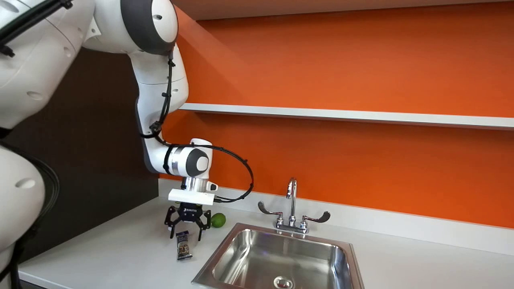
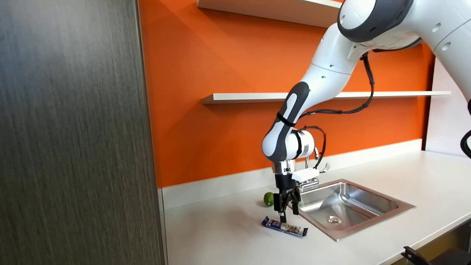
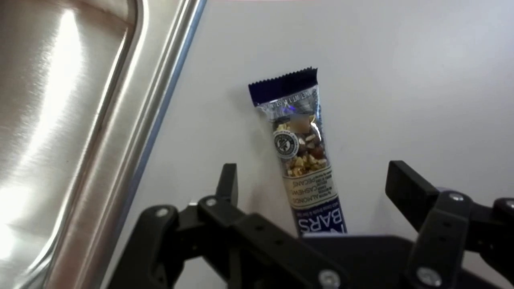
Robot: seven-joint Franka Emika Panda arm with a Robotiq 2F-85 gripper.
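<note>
A nut bar in a dark blue and clear wrapper [image 3: 308,159] lies flat on the white counter, left of the sink. My gripper [image 1: 186,235] points down above the bar's far end, its fingers wide open. In the wrist view, the fingers [image 3: 227,185] stand on either side of the bar with clear gaps, and nothing is held. The gripper's body hides the bar's lower end there. From the second exterior view, the gripper [image 2: 289,216] appears low over the bar [image 2: 284,226]; whether a fingertip touches the counter I cannot tell.
A green lime [image 1: 218,220] rests behind and right of the gripper. The steel sink [image 1: 208,277] is to the right, with a faucet [image 1: 292,202] behind it. A dark panel [image 1: 96,144] bounds the left side. Counter space left of the bar is free.
</note>
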